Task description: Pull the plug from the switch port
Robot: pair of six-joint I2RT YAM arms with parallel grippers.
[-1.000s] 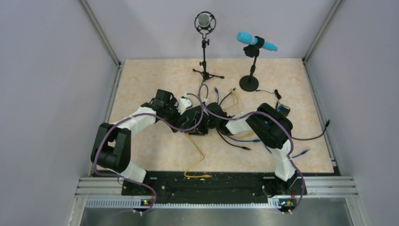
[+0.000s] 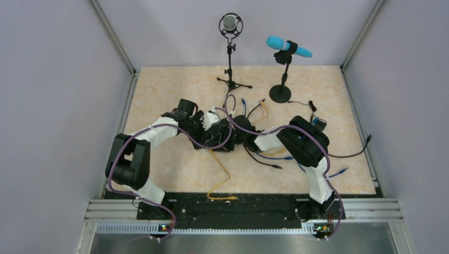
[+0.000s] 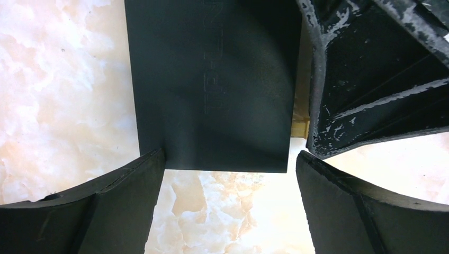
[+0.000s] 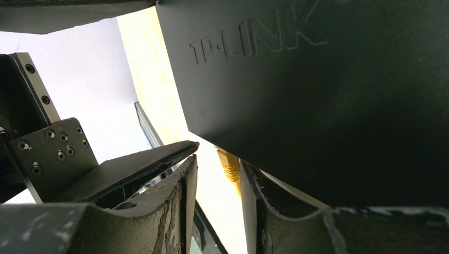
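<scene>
The black TP-LINK switch (image 4: 317, 95) fills much of the right wrist view and also shows in the left wrist view (image 3: 212, 84). A yellow plug (image 4: 227, 164) sits at its lower edge, partly hidden behind my right gripper, whose open fingers stand on either side of it. In the left wrist view, my left gripper is open with fingertips at the switch's near edge; a yellow piece (image 3: 299, 127) peeks out beside the switch, next to the other gripper's dark body. From above, both grippers crowd over the switch, hiding most of it.
A yellow cable (image 2: 222, 174) runs to the front edge. Several blue and black cables lie to the right. Two microphone stands, one holding a cyan microphone (image 2: 288, 46), stand at the back. The table's left part is mostly clear.
My left arm has shifted slightly, its wrist a little higher in the top view and its elbow a bit to the right. The right arm looks unchanged.
</scene>
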